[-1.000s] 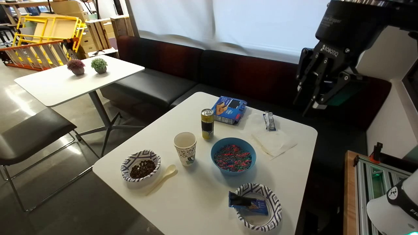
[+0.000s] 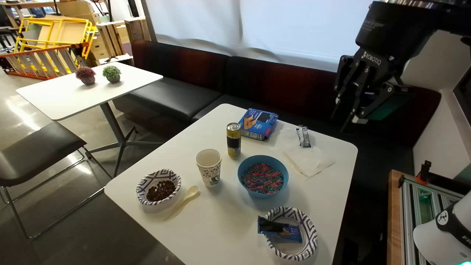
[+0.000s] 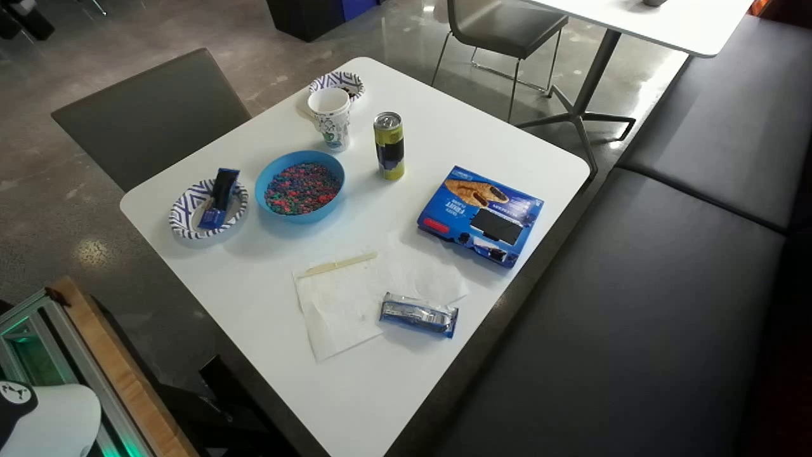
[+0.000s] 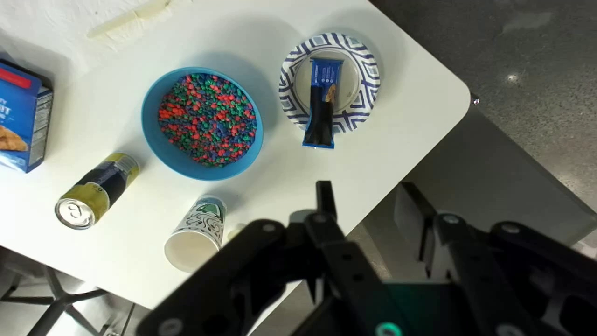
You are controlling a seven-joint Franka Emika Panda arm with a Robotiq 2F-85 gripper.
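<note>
High above the table's right side, my gripper (image 2: 340, 117) points downward, its fingers apart and nothing between them. In the wrist view the gripper shows a clear gap between its fingertips. A blue bowl (image 4: 202, 123) holds red, green and blue bits. Beside it, a patterned paper bowl (image 4: 366, 84) carries a blue wrapped bar (image 4: 324, 103), one end resting over the rim. Farther off stand a paper cup (image 2: 208, 168) and a yellow-and-black can (image 2: 234, 140), both upright. A second paper bowl (image 2: 144, 195) contains brown pieces.
A blue snack box (image 3: 481, 217) lies by the bench-side edge. A silver-blue wrapper (image 3: 419, 315) rests on napkins (image 3: 339, 320). A pale spoon (image 2: 183, 201) lies near the cup. The bench-side corner nearest the robot base is bare.
</note>
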